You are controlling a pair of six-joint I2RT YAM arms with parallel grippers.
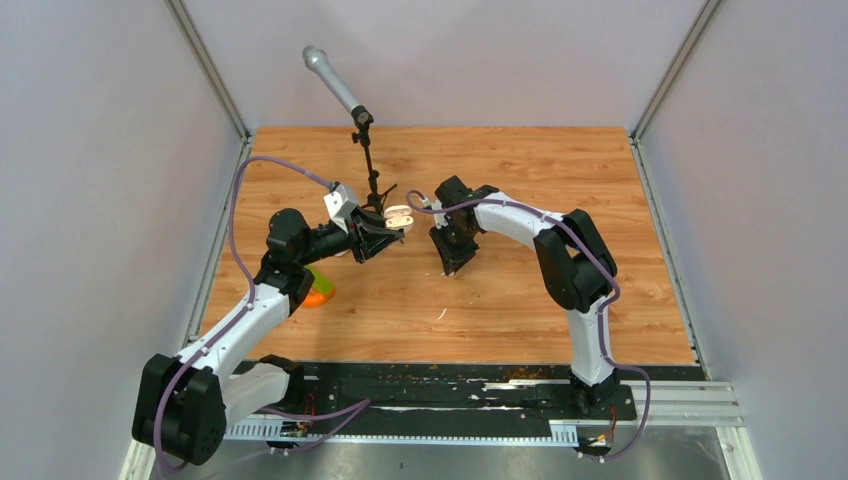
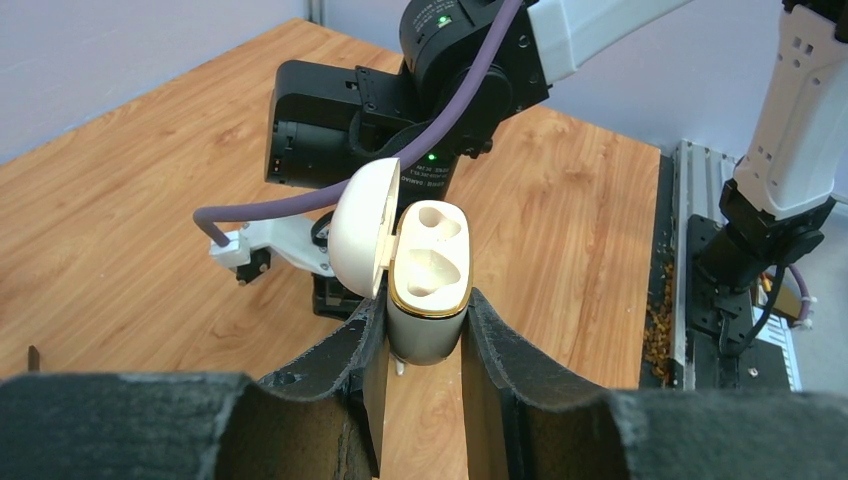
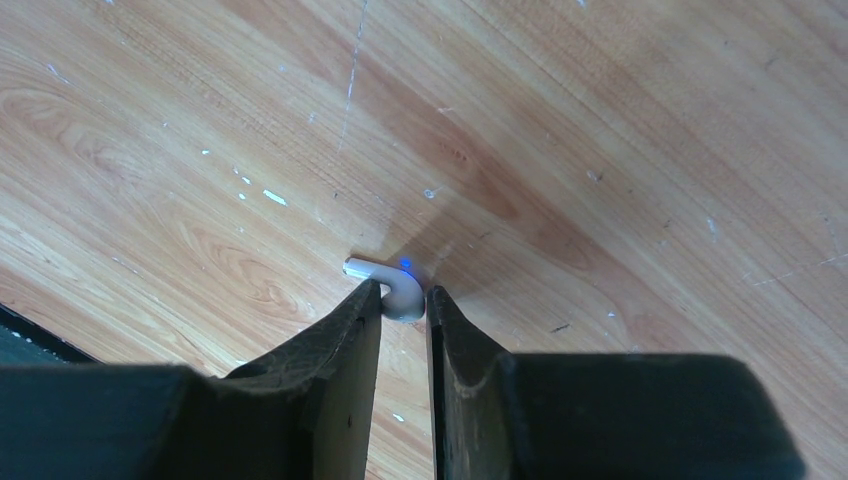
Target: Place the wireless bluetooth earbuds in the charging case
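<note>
The white charging case (image 2: pixel 428 262) stands lid up, with my left gripper shut on its lower body. Both of its wells look empty in the left wrist view. From above, the case (image 1: pixel 399 219) is held over the table, left of the right arm. Down at the tabletop, one white earbud (image 3: pixel 403 298) lies between the fingertips of my right gripper, its stem pointing up and left. Those fingers stand a narrow gap apart, close to both sides of the bud; whether they grip it is unclear. A second earbud cannot be made out.
A green and orange object (image 1: pixel 319 291) lies beside the left forearm. Behind the case stands a black pole (image 1: pixel 371 172) with a grey cylinder on top. Small white marks dot the wooden table (image 1: pixel 560 310); its right and front areas are open.
</note>
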